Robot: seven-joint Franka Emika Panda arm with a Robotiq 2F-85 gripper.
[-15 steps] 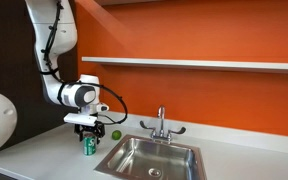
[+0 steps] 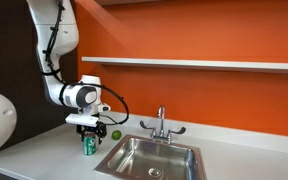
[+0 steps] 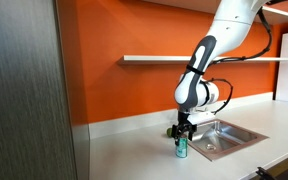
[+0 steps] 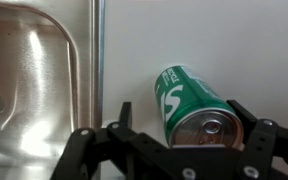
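A green can (image 2: 89,146) stands upright on the white counter, to the left of the sink in exterior view 1. My gripper (image 2: 88,130) points down at its top. In the wrist view the can (image 4: 192,100) shows its silver lid and white lettering between my two fingers. A clear gap separates the left finger (image 4: 125,117) from the can, while the right finger (image 4: 242,116) is close against its side; whether it touches I cannot tell. The fingers are open. Exterior view 2 also shows the can (image 3: 181,149) below the gripper.
A steel sink (image 2: 196,165) with a faucet (image 2: 162,127) lies to the right of the can. A round green object (image 2: 116,135) sits behind the gripper, near the orange wall. The counter (image 3: 124,152) is bare on the can's left in exterior view 2.
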